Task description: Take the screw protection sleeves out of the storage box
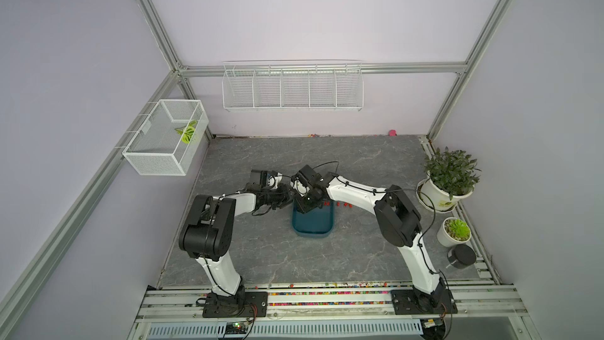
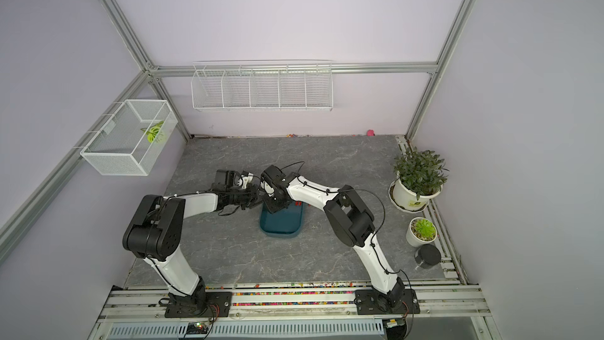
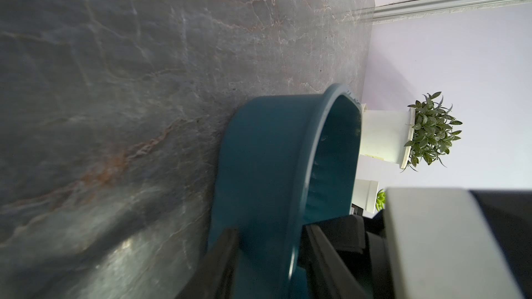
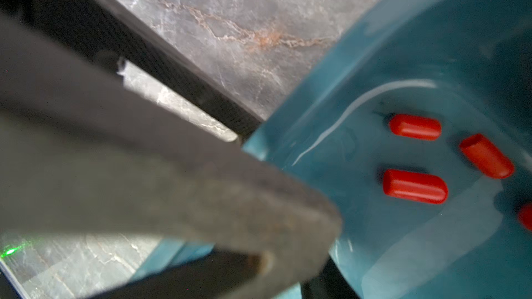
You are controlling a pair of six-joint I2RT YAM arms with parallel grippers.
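Note:
The teal storage box [image 1: 312, 221] stands on the table between my arms. Its left wall [image 3: 266, 188] sits between the fingers of my left gripper, which is shut on it. Several red sleeves lie inside the box in the right wrist view: one sleeve [image 4: 415, 126] is nearest the curved wall, another sleeve [image 4: 415, 186] lies below it, and a third sleeve [image 4: 487, 156] is to their right. My right gripper is open at the box's wall, left of these sleeves, its near finger [image 4: 221, 193] large and blurred. No sleeve shows between its fingers.
More red sleeves [image 1: 346, 205] lie on the table just right of the box, partly under my right arm. Potted plants [image 1: 451, 176] and a dark cup [image 1: 461, 256] stand at the far right. The table in front of the box is clear.

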